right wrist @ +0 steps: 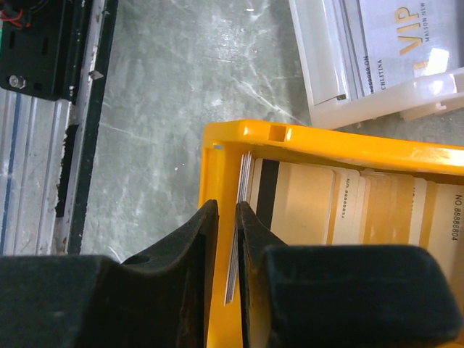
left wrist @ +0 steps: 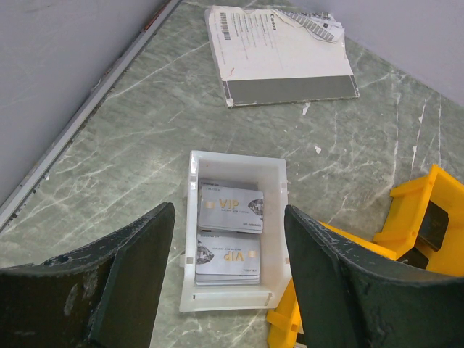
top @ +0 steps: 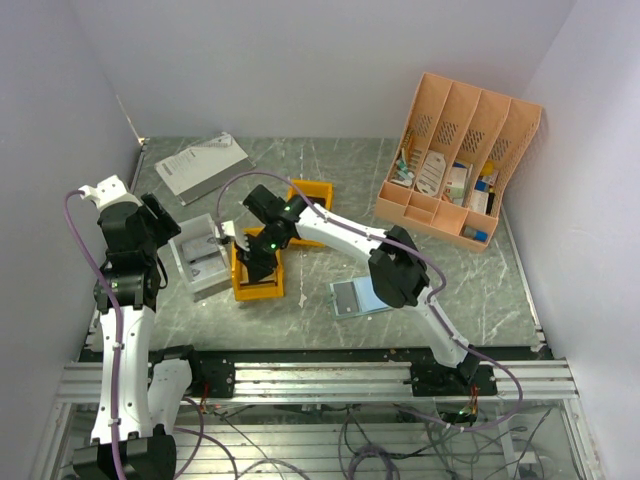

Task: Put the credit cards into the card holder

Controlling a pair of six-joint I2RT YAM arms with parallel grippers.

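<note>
My right gripper reaches down into the near yellow box (top: 258, 292), at one end of it. Its narrowly open fingers stand either side of a few thin cards (right wrist: 233, 264) on edge near the end wall; a strip of yellow shows between the cards and one finger. More cards (right wrist: 297, 203) lie flatter and overlapping along the box. The white tray (left wrist: 275, 196) beside it holds two piles of silver VIP cards (left wrist: 230, 209). At the far left my left gripper (top: 160, 220) hangs open and empty, its fingers framing that tray in the left wrist view.
A second yellow box (top: 318, 190) stands behind the first, partly hidden by the right arm. A white carton (top: 203, 168) lies at the back left, an orange organizer (top: 425, 110) at the back right. A blue-grey flat item (top: 358, 297) lies at front centre; the table right of it is bare.
</note>
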